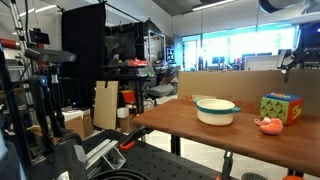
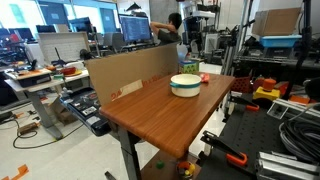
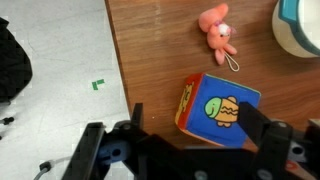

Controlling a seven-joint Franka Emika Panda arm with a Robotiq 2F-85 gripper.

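Observation:
A colourful cube-shaped box [image 1: 281,107] stands on the wooden table near its right end. In the wrist view its blue top with a green-headed turtle picture faces up at the camera. Beside it lies a small pink toy [image 1: 269,126], seen from above as a pink plush [image 3: 217,30] with a thin loop. A white bowl with a teal rim [image 1: 216,112] sits farther left. My gripper [image 1: 287,71] hangs above the box, apart from it. In the wrist view the gripper is open, its fingers spread wide, with the box below and between them.
The brown table [image 2: 165,119] has a long bare stretch on the side of the bowl away from the box. A tan panel [image 2: 130,78] stands along one long edge. Pale floor [image 3: 65,70] shows past the table's edge in the wrist view.

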